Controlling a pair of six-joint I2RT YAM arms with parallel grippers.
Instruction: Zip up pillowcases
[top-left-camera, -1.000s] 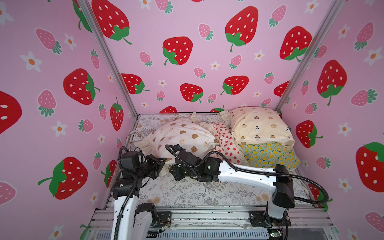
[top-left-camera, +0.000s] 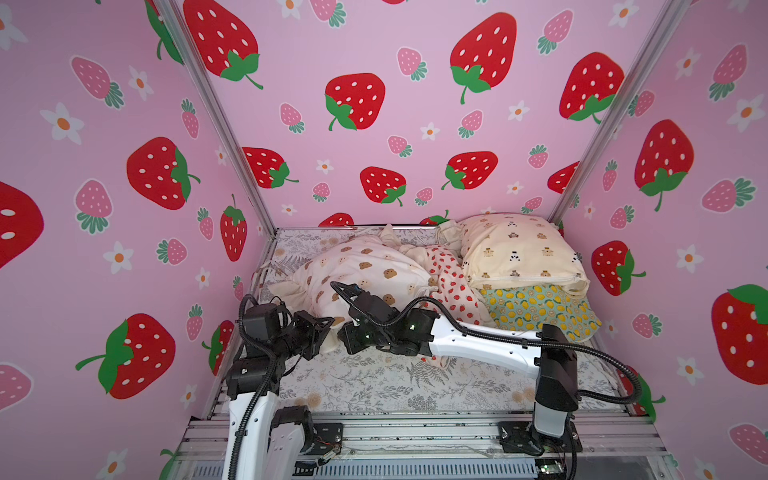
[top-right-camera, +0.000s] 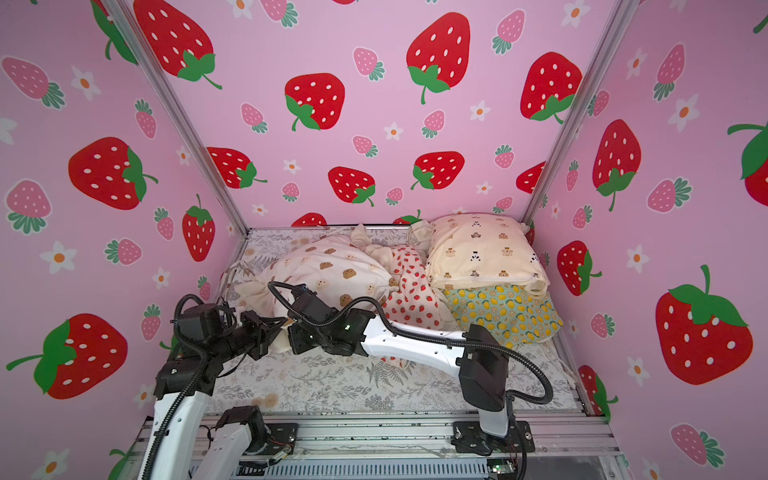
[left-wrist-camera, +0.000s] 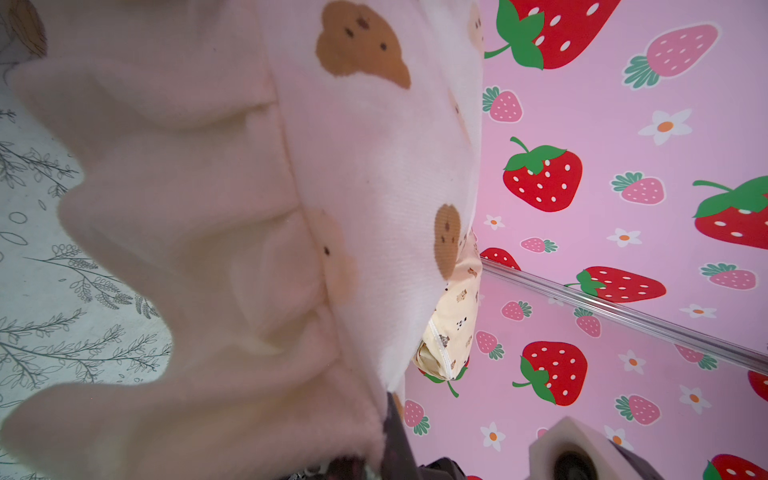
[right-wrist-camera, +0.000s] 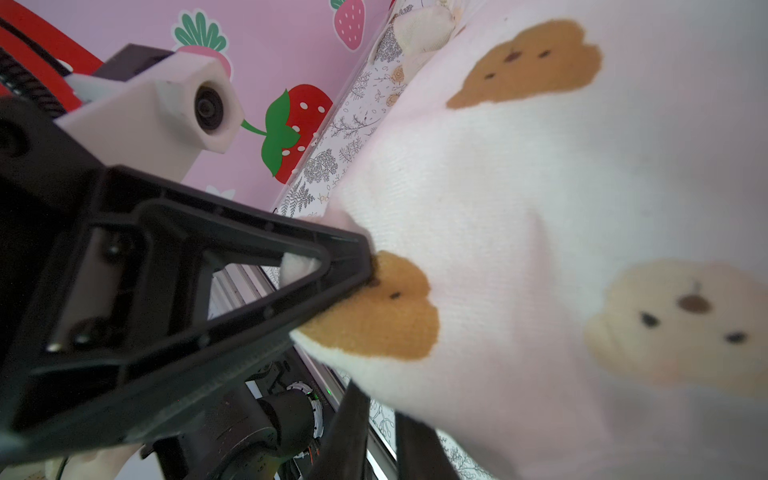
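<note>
A stuffed white pillowcase with brown bear faces lies at the back left of the surface, its loose ruffled edge hanging toward the left wrist camera. My left gripper is shut on the case's near-left corner; in the right wrist view its black finger presses against the cloth. Close beside it, my right gripper reaches in from the right. At the bottom of the right wrist view its dark fingers stand slightly apart under the pillowcase edge, with no cloth visibly pinched. No zipper or pull can be made out.
A red-dotted case lies to the right, beside a cream bear-print pillow stacked on a yellow lemon-print one. The right forearm crosses low over the front. Bare patterned surface shows in front.
My right gripper has risen slightly and shifted a little left toward the left gripper. The left arm and the pillows look unmoved.
</note>
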